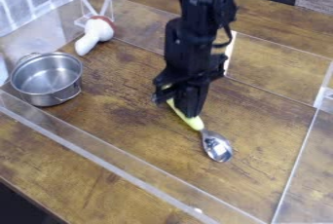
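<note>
My black gripper (180,92) hangs over the middle of the table, its fingers low over the pale yellow handle of a spoon (215,145). The handle lies pointing up and left, partly hidden behind the gripper, and the metal head lies toward the front right. The gripper looks shut; I cannot see anything held in it.
A steel pot (46,78) stands at the left. A white toy mushroom-like object (95,35) lies at the back left. A white item (229,51) is partly hidden behind the arm. The wooden table (117,160) is clear at front left and right.
</note>
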